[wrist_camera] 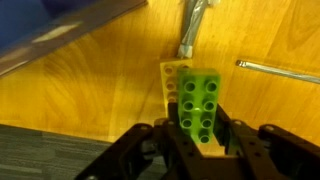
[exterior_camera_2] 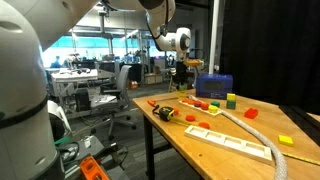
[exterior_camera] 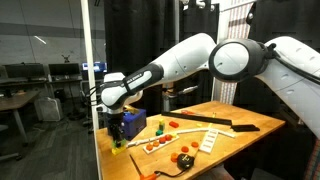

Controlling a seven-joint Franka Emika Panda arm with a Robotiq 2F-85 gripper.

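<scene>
In the wrist view a green studded brick [wrist_camera: 198, 100] sits between the fingertips of my gripper, which is shut on it. Beneath and beside it, a yellow studded piece [wrist_camera: 170, 80] shows on the wooden table [wrist_camera: 120, 85]; whether the two touch cannot be told. Exterior view 1 has the gripper [exterior_camera: 116, 133] low over the table's left end, beside the blue box. From exterior view 2 the gripper [exterior_camera_2: 182, 82] appears at the far end, too small for detail.
A blue box [exterior_camera_2: 213, 88] stands close to the gripper. Metal utensils [wrist_camera: 191, 28] lie nearby. Several coloured blocks, a white slotted bar [exterior_camera_2: 228, 142] and a long black bar occupy the table. The table's edge is close to the gripper.
</scene>
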